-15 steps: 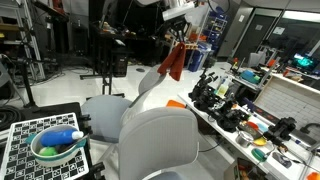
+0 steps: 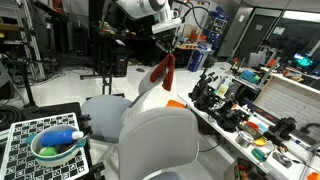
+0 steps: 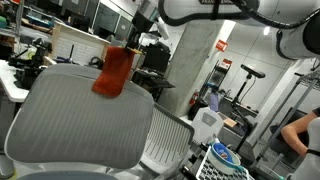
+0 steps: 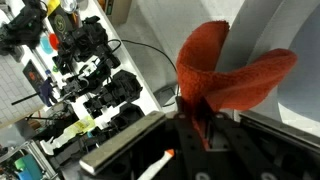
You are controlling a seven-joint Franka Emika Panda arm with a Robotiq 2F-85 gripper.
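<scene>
A red cloth (image 2: 164,72) hangs bunched from my gripper (image 2: 171,50), which is shut on its upper end. In the second exterior view, the cloth (image 3: 114,73) overlaps the upper edge of a grey chair back (image 3: 80,118); contact between them is hard to judge. From the wrist, the cloth (image 4: 240,82) spreads out beyond the fingers, with the gripper pinching it and the fingertips largely covered. Pale grey chair surface (image 4: 302,60) lies behind it.
Another grey chair back (image 2: 160,140) stands in the foreground. A bowl (image 2: 58,157) with a blue item sits on a checkered surface (image 2: 20,155) at left. Cluttered worktops (image 2: 290,100) line the right, with black tools and an orange item (image 2: 176,104).
In the first exterior view, my gripper and the red cloth have moved left and somewhat lower, closer to the rear chair back. The cloth stays held. The chairs and bowl have not moved.
</scene>
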